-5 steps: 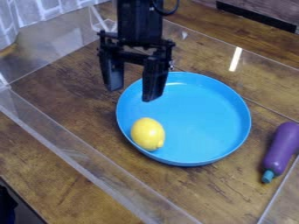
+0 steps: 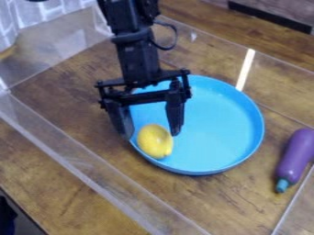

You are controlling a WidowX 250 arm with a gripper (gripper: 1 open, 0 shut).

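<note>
My black gripper [image 2: 147,119] hangs open over the left part of a blue round plate [image 2: 225,124], its fingers coming down either side of a yellow object [image 2: 156,141], egg-like in shape, that lies on the plate. Whether the fingers touch it is hard to tell.
A purple eggplant-like toy [image 2: 295,158] lies on the wooden table [image 2: 61,156] right of the plate. A clear strip runs along the left and front. The table left of the plate is clear.
My gripper has come down and turned, from above the plate to around the yellow object. The plate and purple toy look unmoved.
</note>
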